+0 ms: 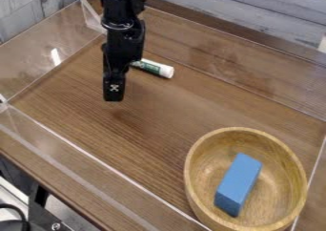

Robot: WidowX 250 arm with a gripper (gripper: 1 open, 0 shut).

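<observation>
My gripper [113,88] hangs low over the upper-left part of the wooden table, its fingers open and pointing down, with nothing seen between them. A white-and-green cylindrical object, like a marker or tube [156,69], lies just right of and behind the gripper; its left end is partly hidden behind the arm.
A round yellow bowl [208,164] with a blue block [238,184] inside sits at the front right. The middle and back right of the table [211,92] are clear. Clear side walls and a white back wall edge the table.
</observation>
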